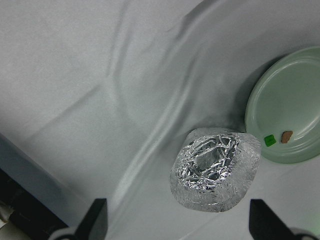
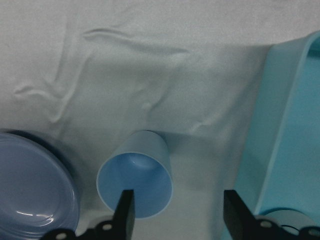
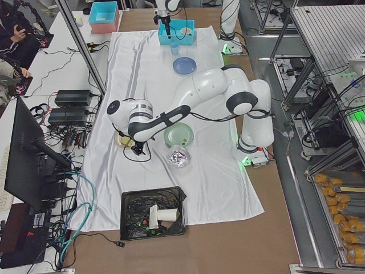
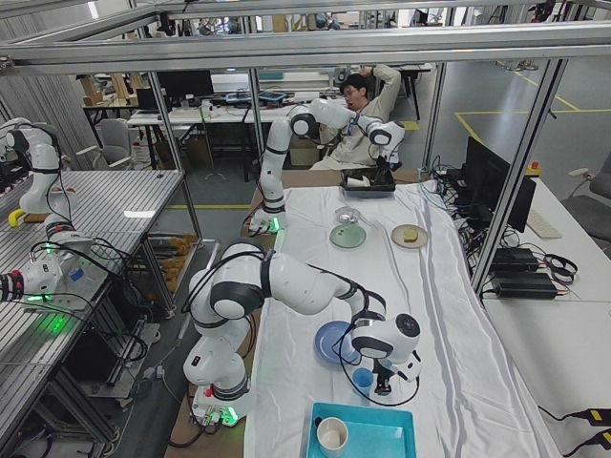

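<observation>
My left gripper is open above the cloth, its fingers wide apart. Below it in the left wrist view lie a crumpled foil dish [image 1: 215,170] and a green plate [image 1: 285,100] holding small green and brown bits. The beige plate [image 4: 409,240] with a yellowish item is partly hidden by the left arm in the left camera view. In the right wrist view my right gripper stands open over the cloth beside a blue cup [image 2: 135,180], a blue plate [image 2: 35,185] and a blue bin [image 2: 270,120] with a white cup inside.
A black lined bin [image 3: 137,211] with white items stands at the near end of the table in the left camera view. A monitor, cables and black boxes line one side. The middle cloth is largely clear.
</observation>
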